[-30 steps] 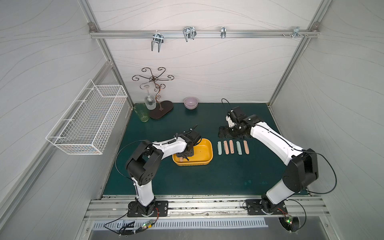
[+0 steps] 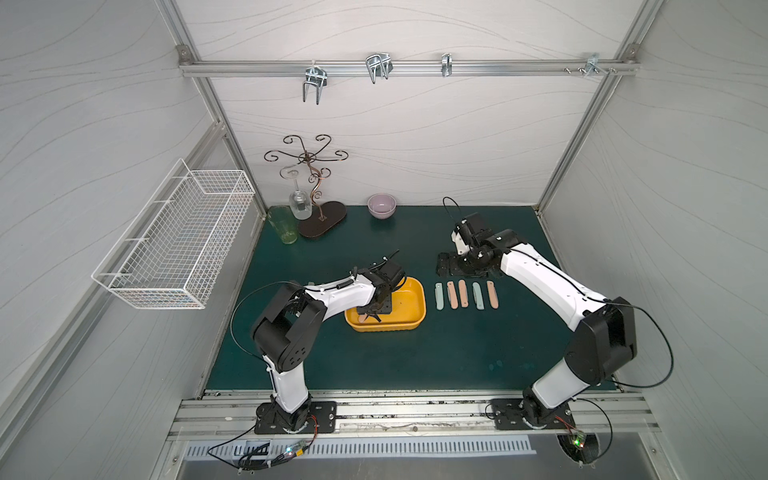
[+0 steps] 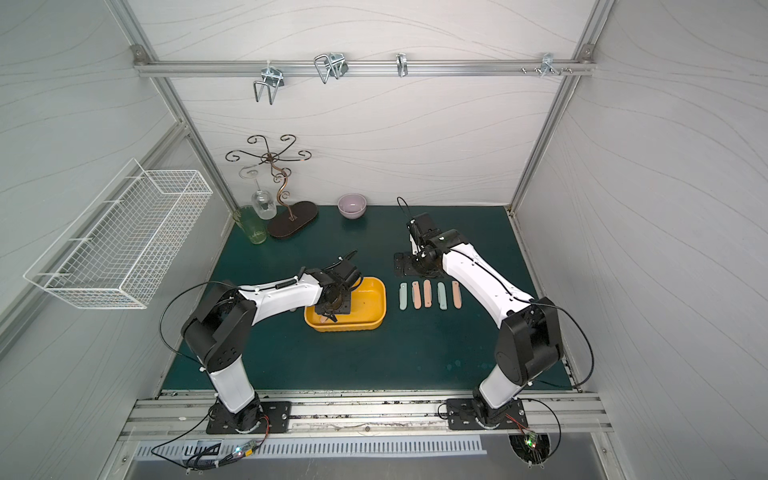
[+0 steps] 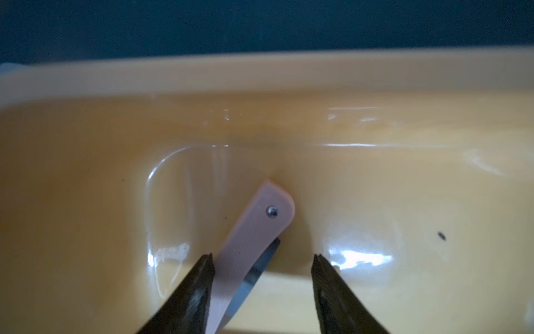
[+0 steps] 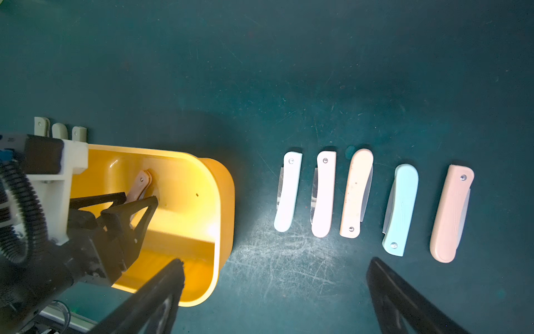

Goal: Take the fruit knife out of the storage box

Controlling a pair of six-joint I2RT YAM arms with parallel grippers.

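A pink-handled fruit knife (image 4: 258, 228) lies slanted on the floor of the yellow storage box (image 4: 311, 72), its blade folded along the handle. In the left wrist view, my left gripper is open over it. The handle runs down behind the left fingertip (image 4: 203, 278), and its lower end is out of view; whether they touch I cannot tell. In the right wrist view the knife (image 5: 139, 186) shows partly behind the left gripper's dark fingers (image 5: 133, 222). My right gripper stands open and empty, over the table to the right of the box.
Several folded knives lie in a row right of the box, among them a turquoise one (image 5: 401, 208) and a pink one (image 5: 451, 214). Pale handle ends (image 5: 59, 131) show beyond the box's far-left side. A purple bowl (image 2: 381, 205) and a scroll stand (image 2: 321, 220) are at the back.
The left gripper stays over the box. The right arm has not moved.
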